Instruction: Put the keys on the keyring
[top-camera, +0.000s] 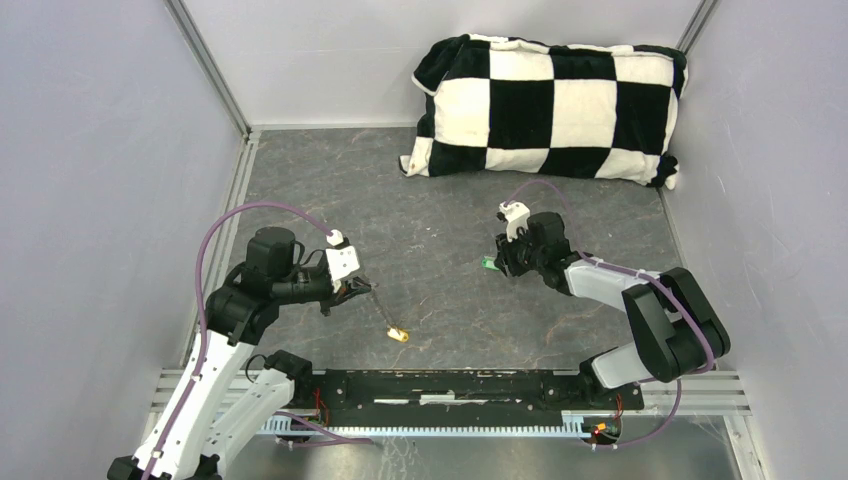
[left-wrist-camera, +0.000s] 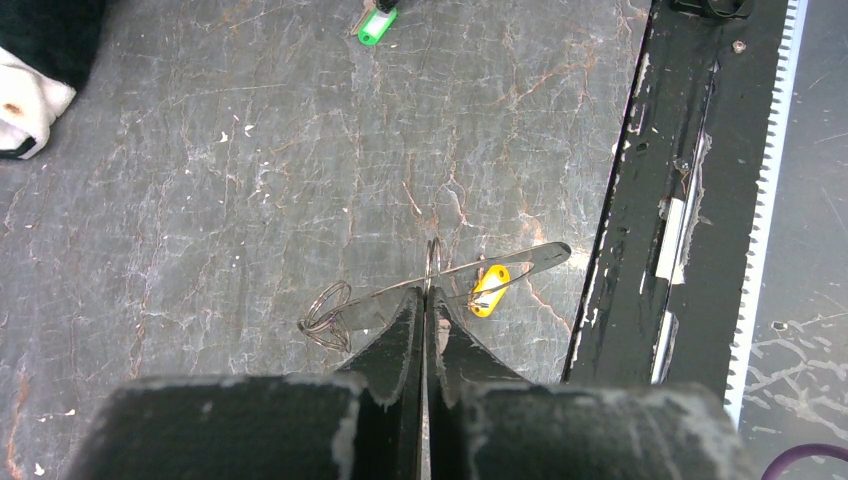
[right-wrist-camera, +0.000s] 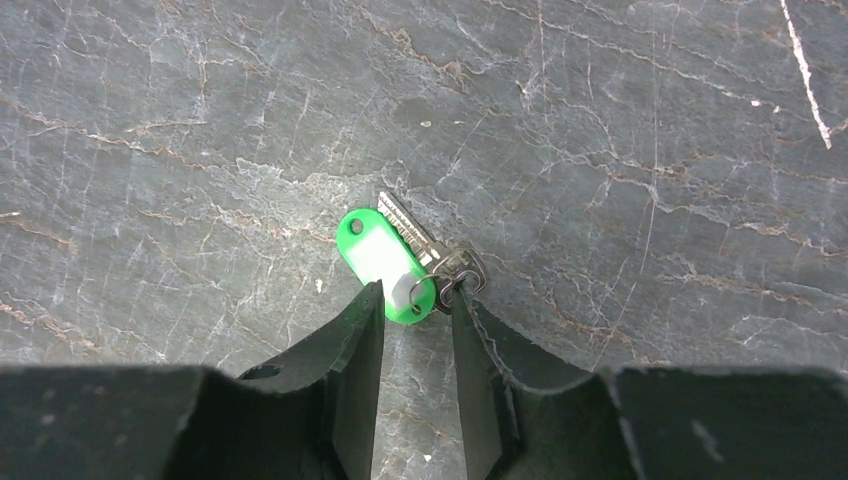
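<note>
A long, thin metal keyring (left-wrist-camera: 545, 258) with wire loops hangs at the tips of my left gripper; its fingers are shut on the thin metal. A yellow tag (left-wrist-camera: 490, 291) shows beside the metal strip's right part. In the right wrist view, a green tag (right-wrist-camera: 378, 252) and silver keys (right-wrist-camera: 408, 222) lie on the grey surface, joined by a small ring (right-wrist-camera: 425, 284). My right gripper is part open, its fingertips on either side of the tag's near end and the ring. Whether they touch is unclear. From above, the right gripper hides the keys.
A black-and-white checkered cushion (top-camera: 555, 105) lies along the back wall. The black rail (top-camera: 350, 385) and white toothed strip (top-camera: 480, 431) run along the front edge. Between the two arms, the grey surface (top-camera: 430, 230) is clear.
</note>
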